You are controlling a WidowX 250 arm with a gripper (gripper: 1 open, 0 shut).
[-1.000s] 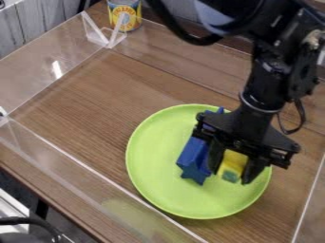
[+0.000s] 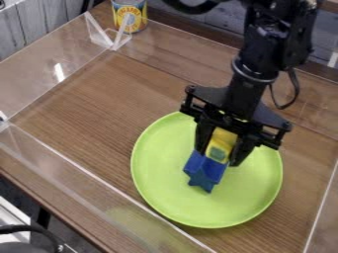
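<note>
My black gripper [image 2: 222,136] reaches down over a light green plate [image 2: 165,176], shut on a yellow toy banana with a green end. The banana is held just over a blue star-shaped piece [image 2: 204,173] lying on the plate's middle; whether the two touch I cannot tell. The fingers partly hide the yellow banana.
A wooden counter [image 2: 93,119] surrounds the plate, with clear room at the left and behind. A can [image 2: 128,18] stands at the back left, beside a clear plastic corner brace. Clear plastic walls edge the left and front.
The gripper has moved left and slightly back with the yellow banana, from the plate's right side to over the blue piece.
</note>
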